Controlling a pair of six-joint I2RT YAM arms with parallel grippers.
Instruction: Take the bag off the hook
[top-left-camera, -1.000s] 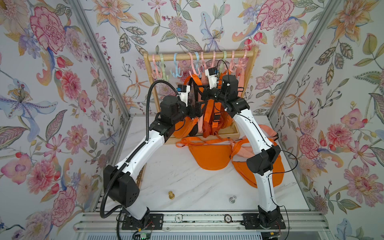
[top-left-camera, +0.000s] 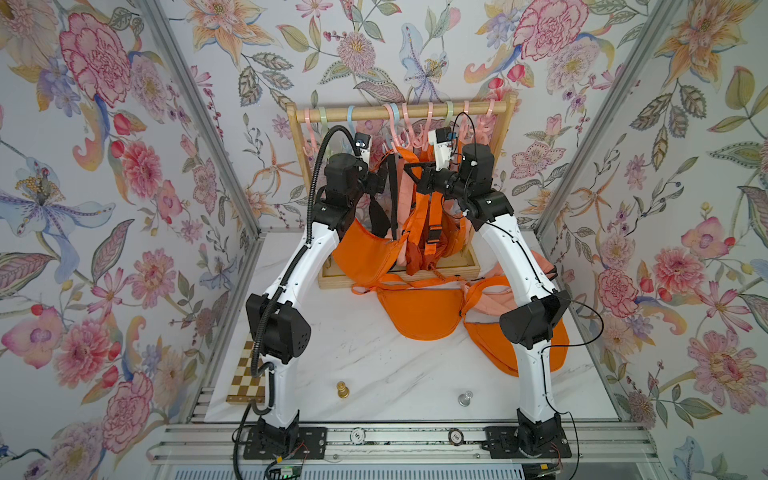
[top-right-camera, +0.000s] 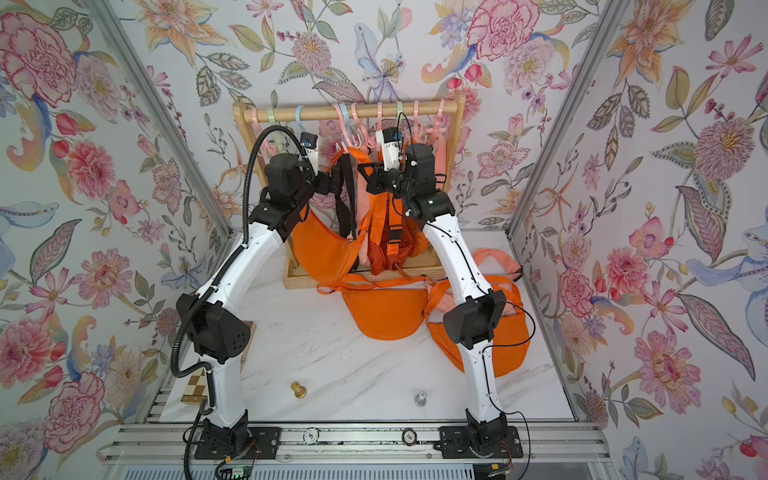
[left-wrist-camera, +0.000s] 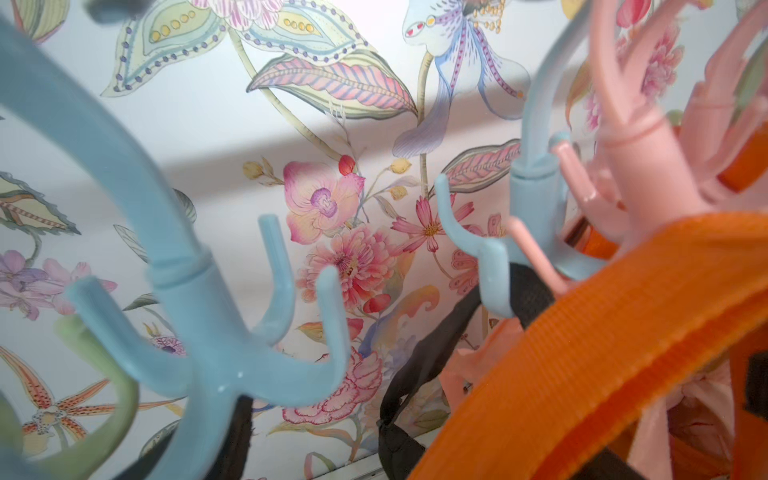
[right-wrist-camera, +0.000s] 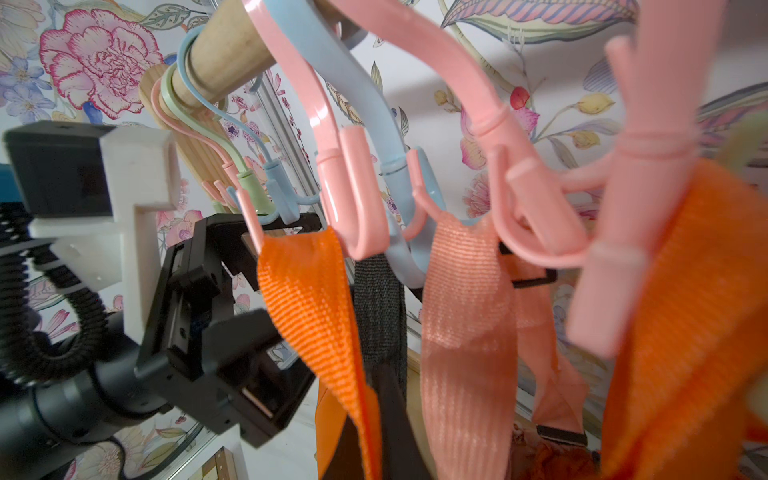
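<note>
Orange bags with wide straps hang from pastel hooks on the wooden rail. One orange strap (right-wrist-camera: 308, 280) rests on a pink hook (right-wrist-camera: 348, 200) in the right wrist view. Just left of it is my left gripper, its fingers apart; the strap crosses their tips, and I cannot tell whether it lies between them. From above, an orange bag (top-left-camera: 368, 252) hangs beneath my left gripper (top-left-camera: 379, 182). My right gripper (top-left-camera: 414, 170) is shut among the hanging straps to the right, with nothing showing between its fingers. The left wrist view shows an orange strap (left-wrist-camera: 608, 336) but no fingers.
An empty blue hook (left-wrist-camera: 232, 336) hangs at the left. Pink straps (right-wrist-camera: 468, 344) and more hooks crowd the middle. Orange bags (top-left-camera: 424, 312) lie before the rack. A gold piece (top-left-camera: 342, 389) and a silver piece (top-left-camera: 465, 397) stand on the front table, with a chessboard at the left.
My left gripper has moved up and left towards the hooks. The orange bag beneath it now spreads further left. My right arm has shifted slightly right.
</note>
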